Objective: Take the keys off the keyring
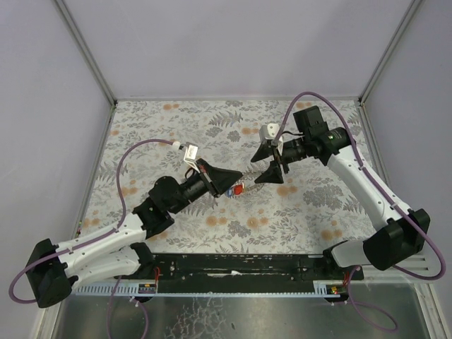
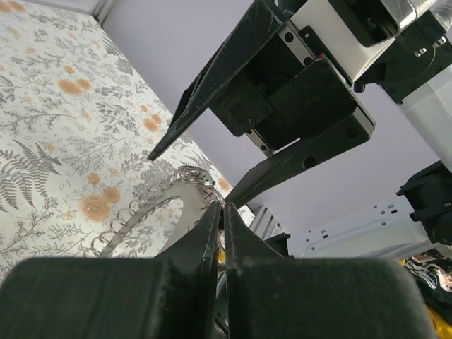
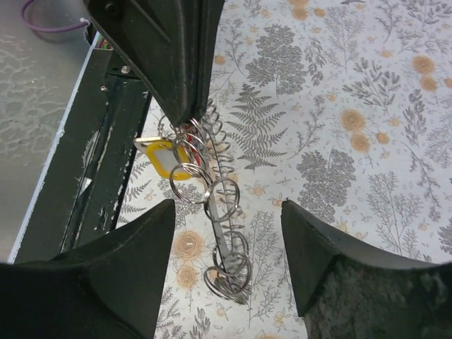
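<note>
A springy metal coil (image 1: 254, 171) with loose wire rings (image 3: 224, 198) is the keyring. My left gripper is shut on one part of it, and the coil hangs from those fingertips. Coloured tags hang near them: a red one (image 1: 238, 188), a blue one (image 1: 229, 191) and a yellow-framed one (image 3: 164, 157). My right gripper (image 1: 263, 169) stands open, its two fingers spread with the coil in the space before and between them. In the right wrist view the rings lie between the tips, apart from both. Key blades cannot be made out clearly.
The patterned tabletop (image 1: 212, 120) is bare around the arms. A dark edge strip (image 1: 233, 265) runs along the front, and pale walls rise at the sides and back. Both grippers are close together.
</note>
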